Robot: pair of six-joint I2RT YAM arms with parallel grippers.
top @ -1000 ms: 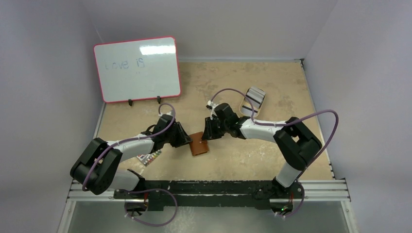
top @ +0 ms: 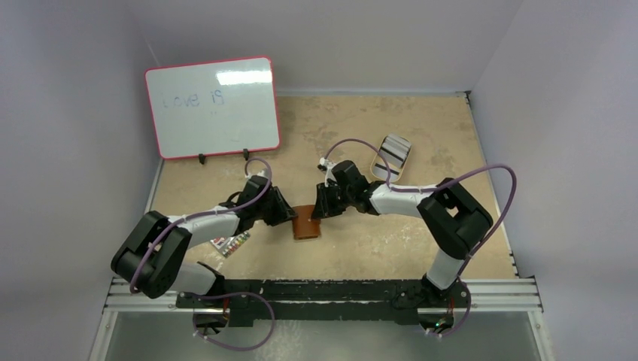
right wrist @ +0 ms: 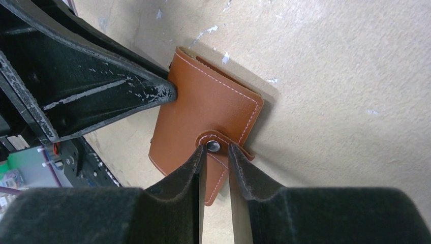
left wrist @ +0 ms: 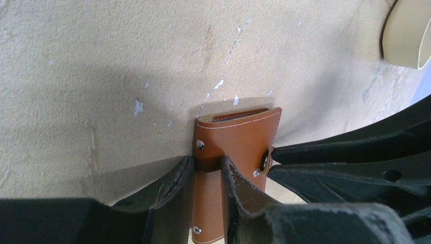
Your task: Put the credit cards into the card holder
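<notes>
The brown leather card holder (top: 306, 227) lies on the table between my two grippers. In the left wrist view, its top opening shows a dark edge inside; what that is I cannot tell. My left gripper is partly open, its fingertips straddling the holder's left edge, with brown leather visible in the gap. My right gripper is open around the metal snap on the holder's strap; the strap juts past the side edge. Grey cards with dark stripes (top: 395, 146) rest in a shallow tray (top: 374, 174) at the back right.
A whiteboard (top: 214, 113) with handwriting stands at the back left. Some colourful small items (top: 229, 244) lie beneath the left arm. The table's front right is clear. Both grippers are very close together over the holder.
The card holder has turned slightly, its near end swinging a little left. Both arms have shifted only slightly; the right elbow has moved left since a second ago.
</notes>
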